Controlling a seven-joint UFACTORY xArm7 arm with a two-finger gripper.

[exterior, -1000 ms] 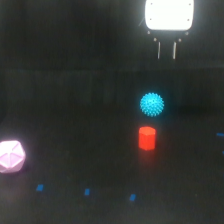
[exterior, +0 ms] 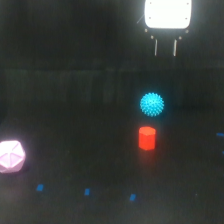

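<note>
My gripper [exterior: 165, 48] hangs at the top right of the camera view, below a bright white body. Its two thin fingers stand apart, with nothing visible between them. Well below it is a spiky light-blue ball [exterior: 151, 104]. Just under the ball in the picture stands a small red block [exterior: 147, 138], a narrow dark gap showing between the two. At the left edge lies a pale pink faceted ball [exterior: 11, 156]. None of these touches the gripper.
Small blue marks [exterior: 87, 191] lie in a row across the dark front surface, and another blue mark [exterior: 220, 134] shows at the right edge. The dark surface between the pink ball and the red block looks clear.
My gripper has shifted very slightly up and left, and its fingers stand a little wider apart. The balls and the red block have not moved.
</note>
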